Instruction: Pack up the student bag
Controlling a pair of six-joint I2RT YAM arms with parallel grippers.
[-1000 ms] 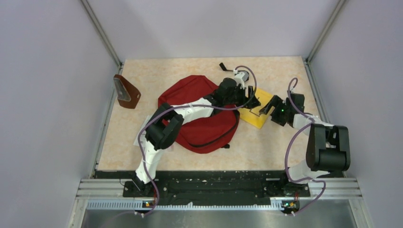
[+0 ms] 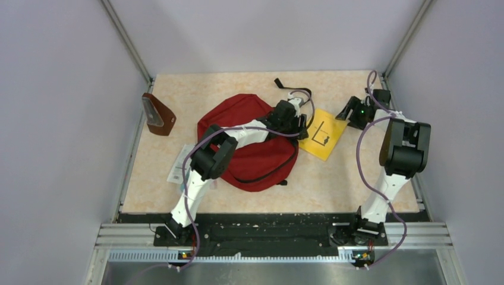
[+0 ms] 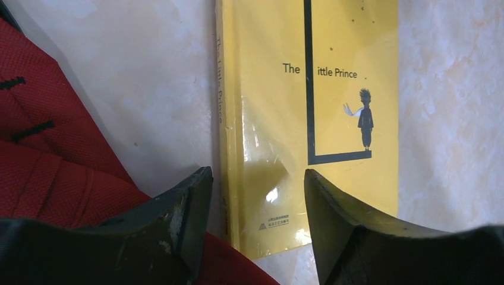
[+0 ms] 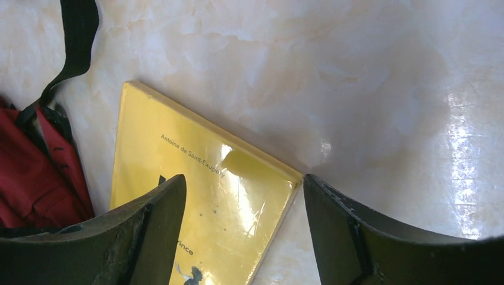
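Observation:
A thin yellow book [image 2: 323,136], "The Little Prince", lies flat on the table just right of the red bag [image 2: 257,163]. My left gripper [image 2: 304,127] hangs at the book's left side, its fingers parted; in the left wrist view its fingers [image 3: 193,219] stand either side of the spine's lower end. Over by the book's far right corner is my right gripper [image 2: 349,115], also parted. The right wrist view has one finger over the yellow cover [image 4: 208,166] and the other close to the corner; whether it touches, I cannot tell. Neither gripper holds the book.
A brown case [image 2: 159,116] stands at the far left. White papers [image 2: 179,165] lie partly beneath the left arm. A black strap [image 2: 291,88] runs from the bag towards the back. Bare table [image 2: 333,187] lies in front of the book.
My right gripper has moved away towards the back, to the book's far right corner. The left gripper has shifted left off the cover to its left edge. The book has not visibly moved.

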